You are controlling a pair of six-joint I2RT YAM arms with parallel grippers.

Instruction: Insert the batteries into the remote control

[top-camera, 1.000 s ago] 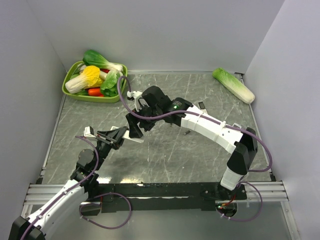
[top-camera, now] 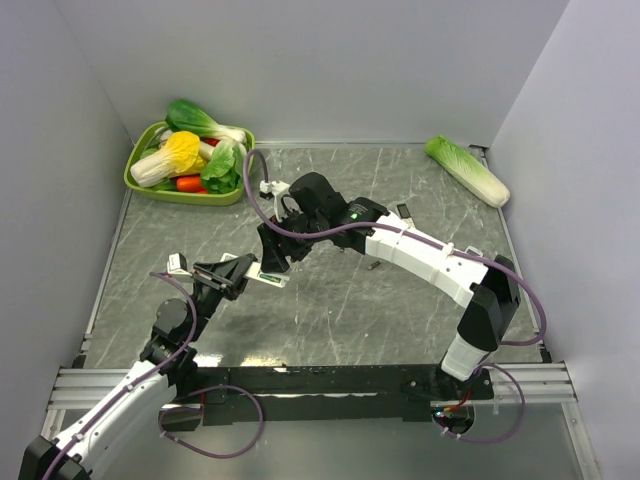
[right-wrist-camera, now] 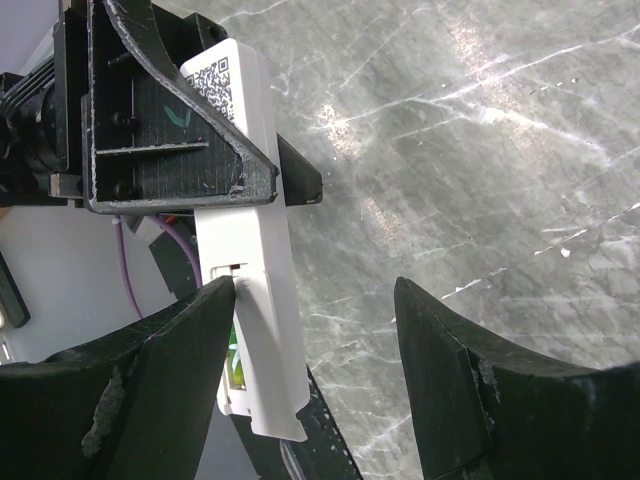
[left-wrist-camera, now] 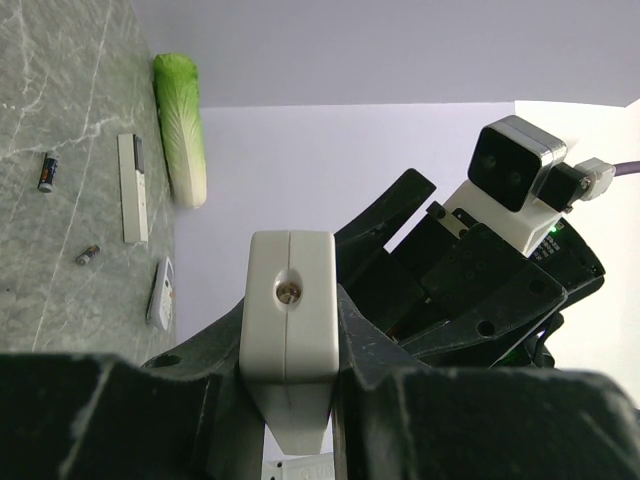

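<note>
My left gripper [top-camera: 240,268] is shut on a white remote control [top-camera: 272,279], held off the table; its end faces the camera in the left wrist view. In the right wrist view, the remote [right-wrist-camera: 245,235] has green showing in a gap in its lower half. A white strip [right-wrist-camera: 270,350] lies along that gap; whether it is a lid, I cannot tell. My right gripper is open, its left finger [right-wrist-camera: 190,340] right by the remote, contact unclear. Two small dark batteries, one farther [left-wrist-camera: 48,171] and one nearer [left-wrist-camera: 88,255], lie on the table.
Also on the table are a long white device [left-wrist-camera: 132,188] and a smaller white one [left-wrist-camera: 160,292]. A green vegetable basket [top-camera: 190,197] stands back left, a cabbage [top-camera: 467,171] back right. The front middle of the table is clear.
The right gripper has shifted slightly rightward in the top view. Green and a dark line now show on the remote, where only white showed before. The left arm stays put.
</note>
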